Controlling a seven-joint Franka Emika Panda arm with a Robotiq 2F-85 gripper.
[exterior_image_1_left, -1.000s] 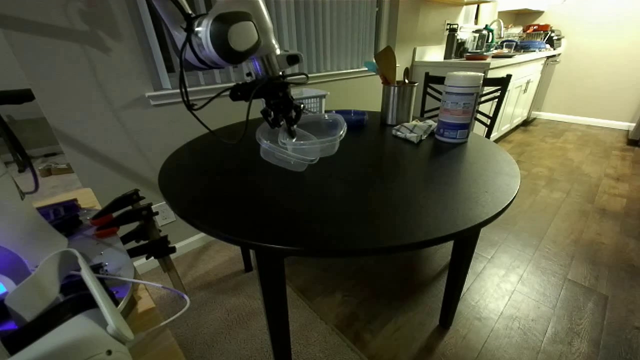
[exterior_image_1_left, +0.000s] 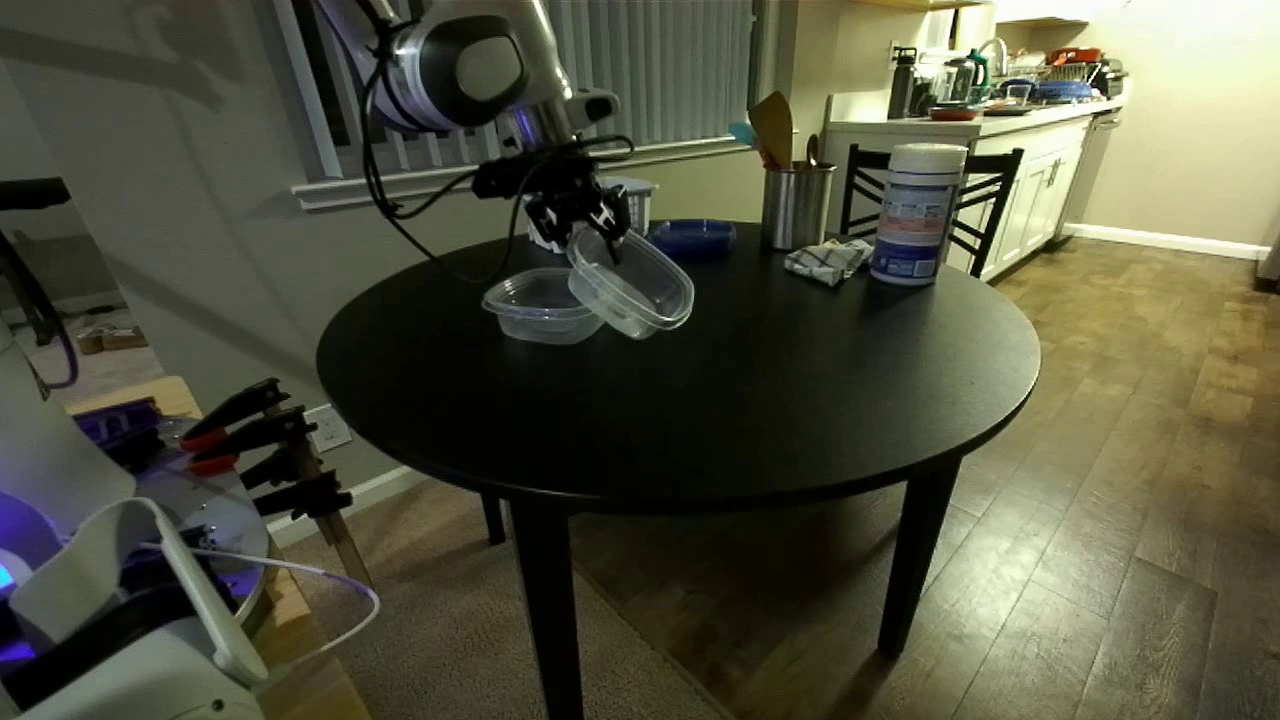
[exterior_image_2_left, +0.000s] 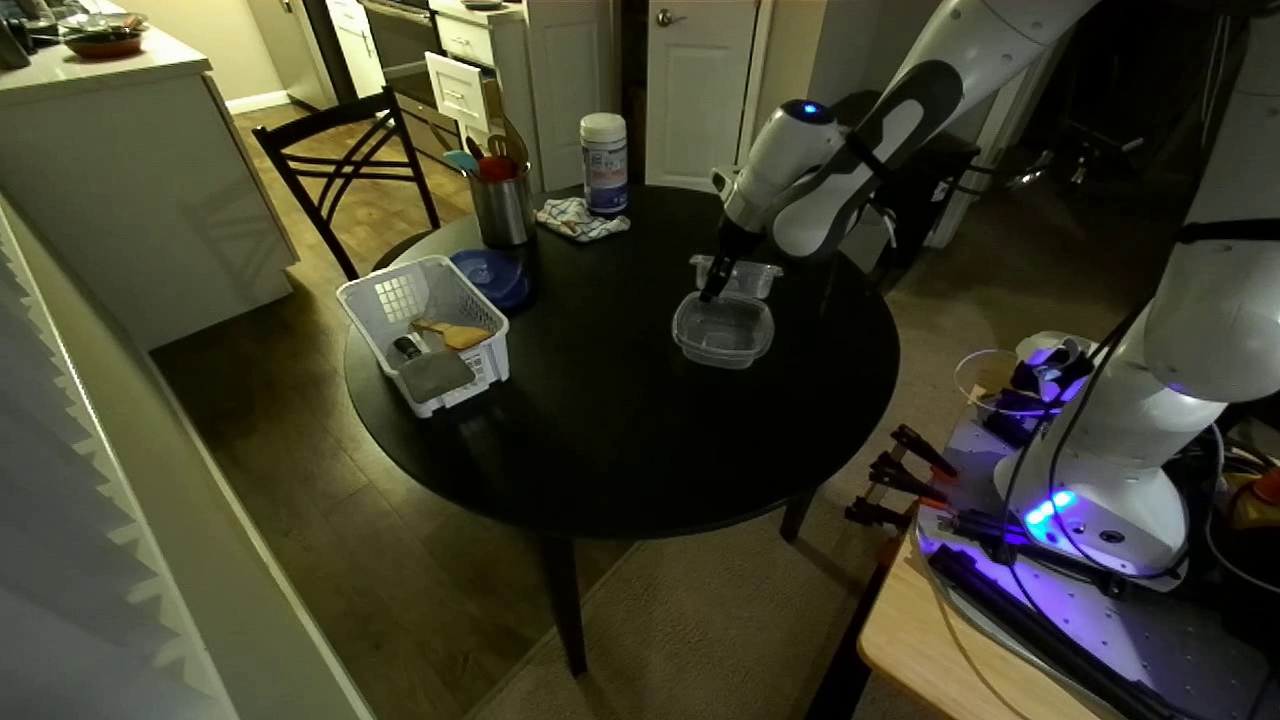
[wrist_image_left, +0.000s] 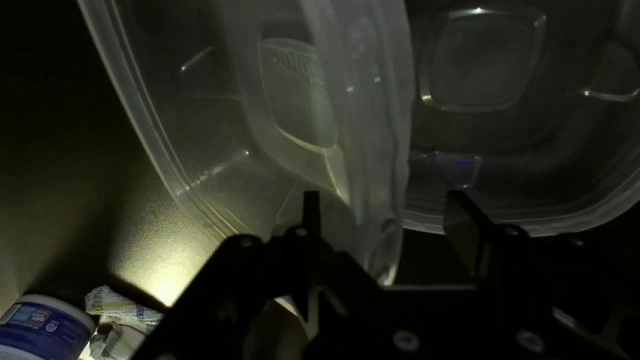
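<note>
Two clear plastic containers are on the black table. One container (exterior_image_1_left: 540, 310) sits flat; the second container (exterior_image_1_left: 657, 286) is tilted up on edge against its side. My gripper (exterior_image_1_left: 609, 246) is above them, fingertips down at the raised rim of the tilted one. In exterior view 2 the flat container (exterior_image_2_left: 725, 340) is nearer the camera and the tilted container (exterior_image_2_left: 753, 278) lies just behind. The wrist view has the tilted container's wall (wrist_image_left: 375, 174) between the parted fingers of my gripper, with space beside the wall. Contact cannot be made out there.
A white basket (exterior_image_2_left: 422, 288) with utensils, a blue round item (exterior_image_2_left: 492, 274), a metal utensil holder (exterior_image_2_left: 504, 211), a folded cloth (exterior_image_2_left: 578, 218) and a wipes canister (exterior_image_2_left: 605, 168) stand around the table edge. The table's (exterior_image_1_left: 768, 396) front half is clear.
The two containers overlapped before; now one stands tilted to the right and the other sits flat at left. My gripper has shifted slightly right.
</note>
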